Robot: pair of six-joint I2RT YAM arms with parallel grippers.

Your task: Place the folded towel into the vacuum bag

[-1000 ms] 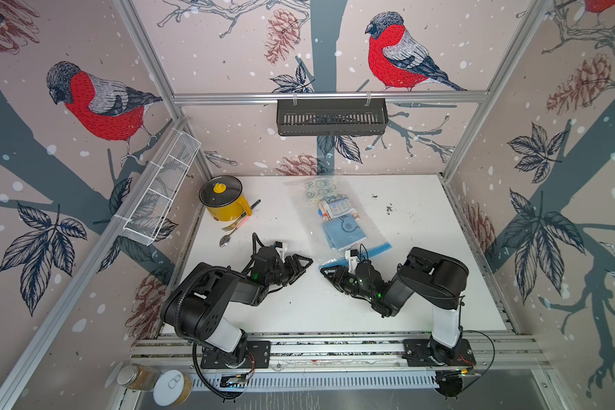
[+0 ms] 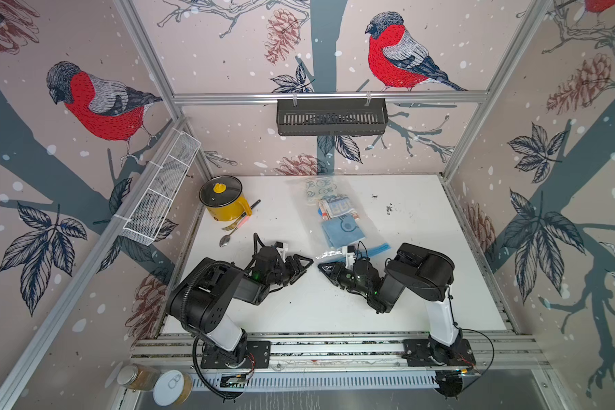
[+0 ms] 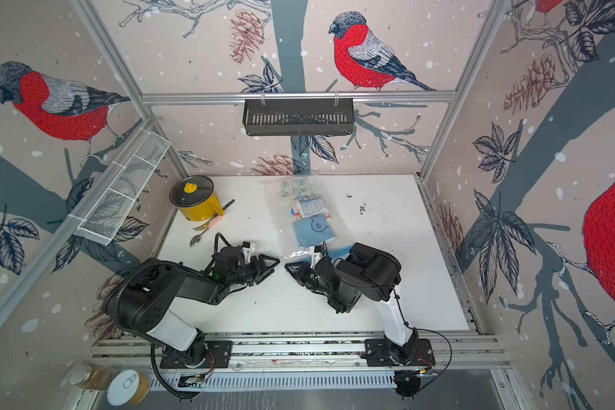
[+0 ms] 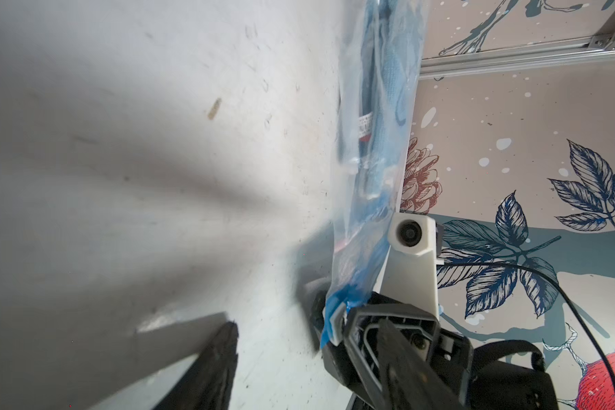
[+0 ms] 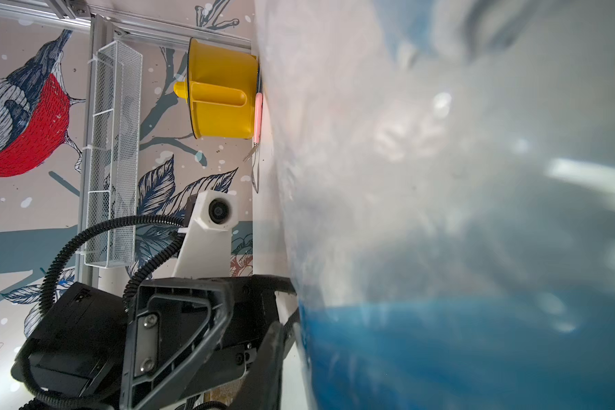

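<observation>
The folded blue towel (image 2: 342, 231) lies inside the clear vacuum bag (image 2: 315, 232), flat on the table. A blue strip (image 2: 376, 251) runs along the bag's near edge. At the near left corner of that edge is my right gripper (image 2: 326, 268); in the left wrist view the bag's blue corner (image 4: 335, 311) sits at its fingers, but how tightly they close on it does not show. The film fills much of the right wrist view, hiding one finger. My left gripper (image 2: 306, 263) stands open to the left of the bag, with nothing between its fingers.
A yellow pot (image 2: 225, 198) with a dark lid stands at the back left, beside a spoon (image 2: 232, 235) and other utensils. A dark rack (image 2: 331, 123) hangs at the back. The table's right side is largely clear.
The right gripper has shifted slightly left, its arm swinging inward, and the bag's near edge has moved a little with it. The left arm has barely moved.
</observation>
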